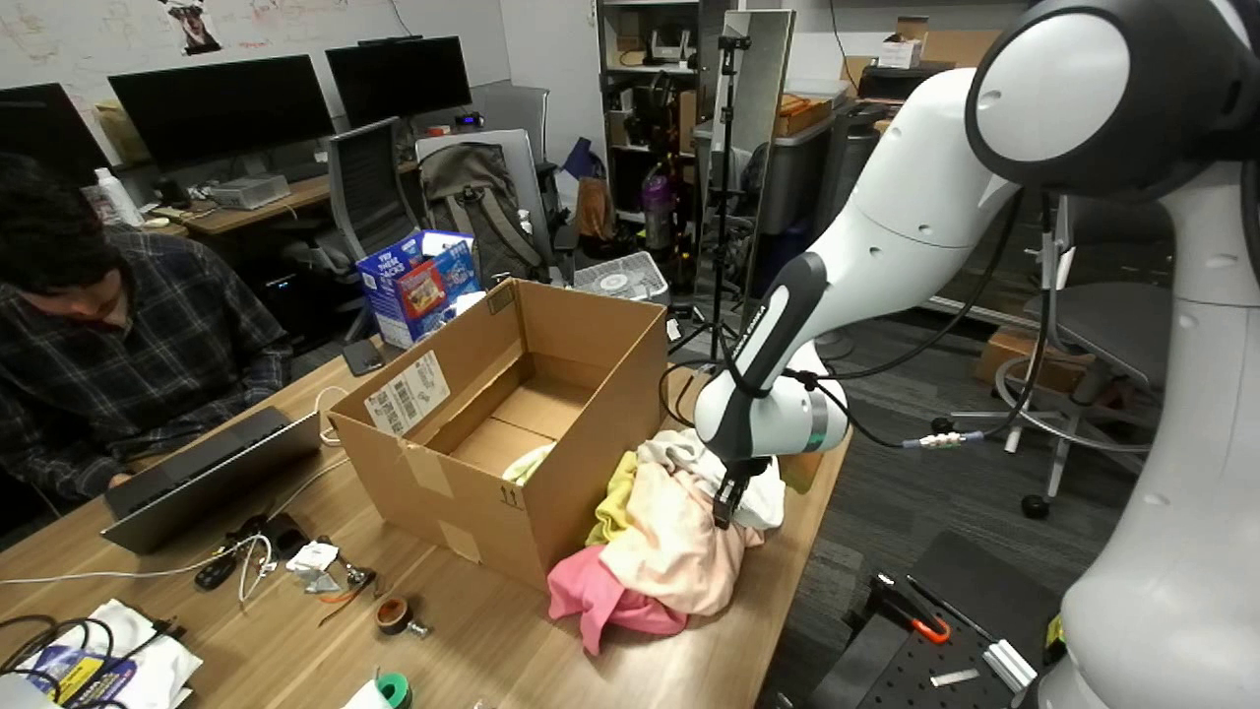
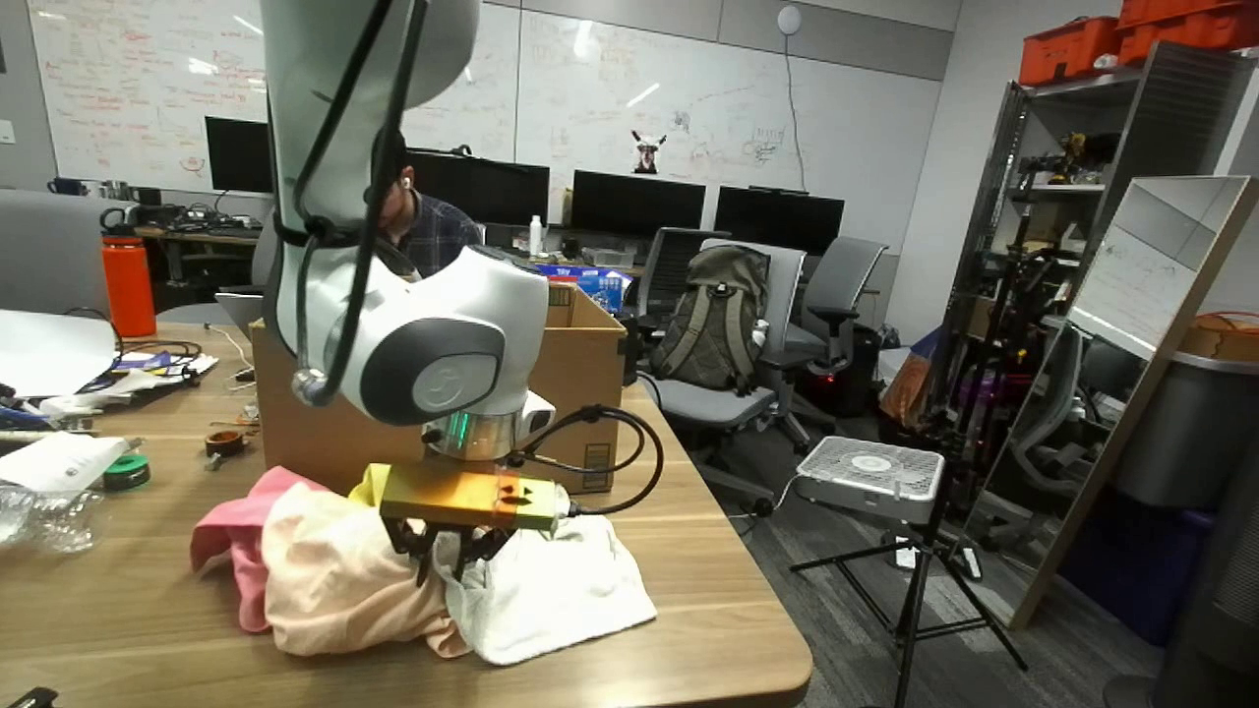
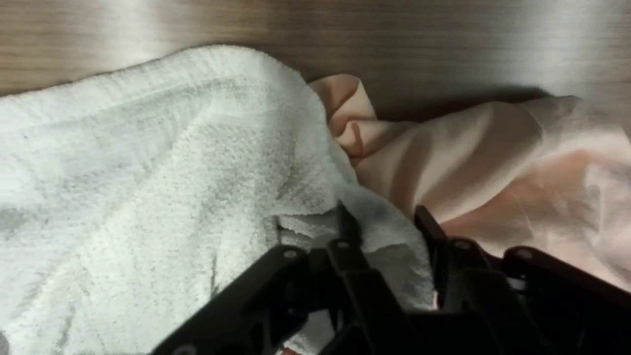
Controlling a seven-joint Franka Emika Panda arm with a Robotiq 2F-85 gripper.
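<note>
A heap of cloths lies on the table against the box: a white towel, a peach cloth, a pink cloth and a yellow-green cloth. My gripper is down at the heap, where the white towel borders the peach cloth. Its fingers are part open, with a fold of the white towel's edge between them. One finger stands at the peach side; the other presses into the white towel. The open cardboard box beside the heap holds a pale cloth in its near corner.
A laptop, cables, tape rolls and small parts occupy the table's left side. A person sits behind the laptop. The table's edge runs close beside the heap, and bare tabletop shows next to the white towel.
</note>
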